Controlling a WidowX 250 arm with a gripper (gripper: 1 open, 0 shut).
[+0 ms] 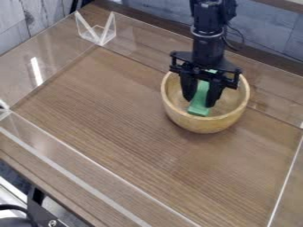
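Note:
A wooden bowl [187, 121] sits on the table at the right of centre, in the camera view. My black gripper [206, 78] reaches down from above into the bowl, its fingers around the top of a green object [201, 105] that lies inside. Whether the fingers touch or hold it I cannot tell.
The brown tabletop [95, 142] is mostly clear to the left and front. A pale grey surface lies beyond the table's back edge. A small clear plastic object [97, 27] is at the back left.

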